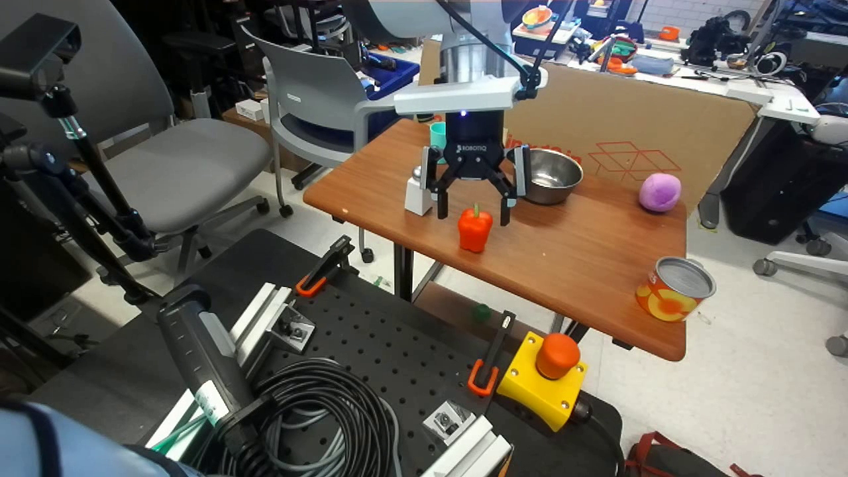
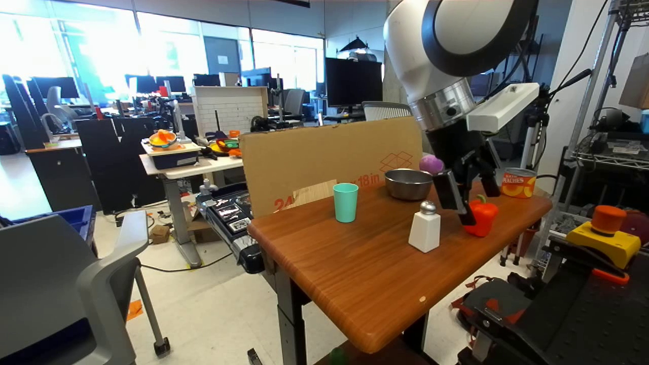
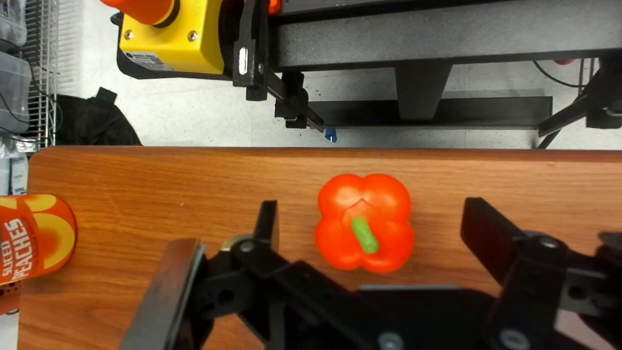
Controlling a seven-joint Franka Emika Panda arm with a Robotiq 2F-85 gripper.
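A red bell pepper (image 1: 474, 230) with a green stem stands upright on the wooden table (image 1: 572, 262), close to the edge nearest the black bench. Over it is my gripper (image 1: 474, 213), open wide, its fingers spread to either side. From the wrist view the pepper (image 3: 364, 224) shows in the gap, bare table between it and each of the fingers. In exterior view 2 one finger partly overlaps the pepper (image 2: 483, 218).
A white shaker (image 2: 425, 230) stands beside the pepper. Farther back are a steel bowl (image 1: 550, 176) and a teal cup (image 2: 345, 203). The peach can (image 1: 676, 290) and purple ball (image 1: 660, 192) sit at the other end. Cardboard (image 1: 628, 119) lines the back edge.
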